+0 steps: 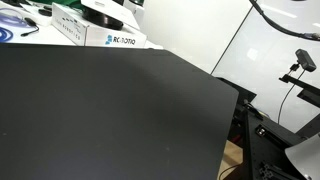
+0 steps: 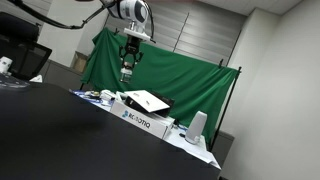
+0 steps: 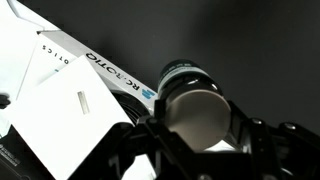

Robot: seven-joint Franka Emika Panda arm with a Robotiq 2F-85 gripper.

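High above the table, in exterior view 2, my gripper [image 2: 130, 52] is shut on a small bottle-like object [image 2: 127, 74] that hangs below it. From the wrist view, the held object [image 3: 198, 118] shows a round tan end toward the camera and a dark, shiny body beyond. The gripper has its dark fingers on either side of that round end. What the object contains cannot be told. In exterior view 1 the gripper and the held object are out of sight.
A dark table [image 1: 110, 110] lies mostly bare. At its far edge a white ROBOTIQ box [image 2: 140, 116] carries a white, flat-topped item [image 2: 150, 101]. Blue cables [image 1: 12, 28] lie at the back left. A green curtain [image 2: 180, 75] hangs behind.
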